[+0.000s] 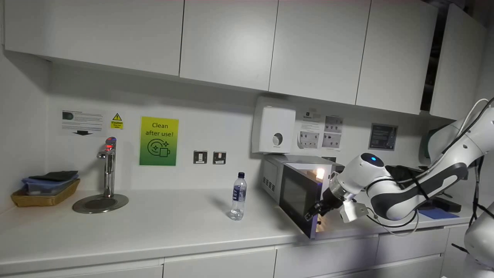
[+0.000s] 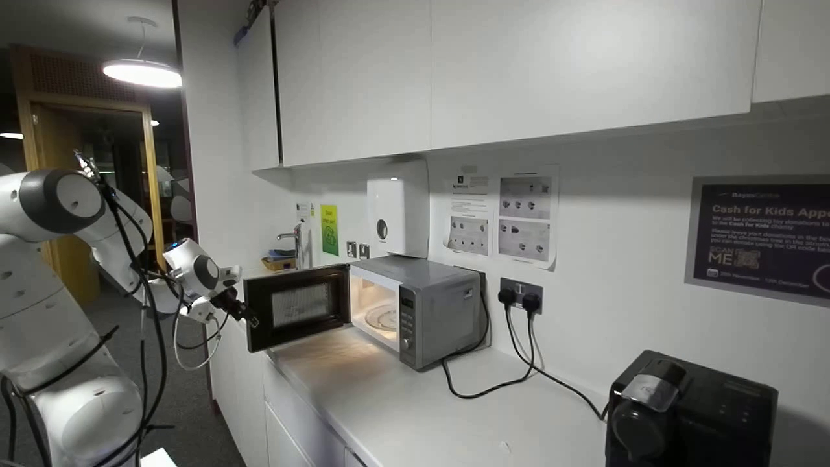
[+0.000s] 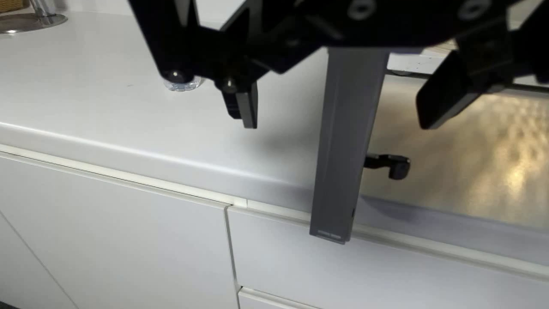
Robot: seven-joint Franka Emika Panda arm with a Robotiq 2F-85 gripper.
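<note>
The microwave [image 2: 455, 311] stands with its door [image 2: 260, 310] swung wide open and its lit inside showing. In the wrist view my gripper is open, its two fingers well apart. The grey free edge of the door [image 3: 345, 170] runs down the picture between them, with clear gaps on both sides. From exterior view 1, a fingertip overlaps the dark outer face of the door [image 1: 296, 197]. Whether either finger touches the door, I cannot tell. A black latch hook [image 3: 396, 165] juts from the door's inner side.
A clear water bottle [image 1: 238, 199] stands upright on the counter, left of the microwave. Farther left are a tap [image 1: 109, 171] and a basket [image 1: 45, 197]. A black coffee machine [image 2: 692, 412] occupies the right end in exterior view 2. Much of the counter [image 1: 171, 217] is bare.
</note>
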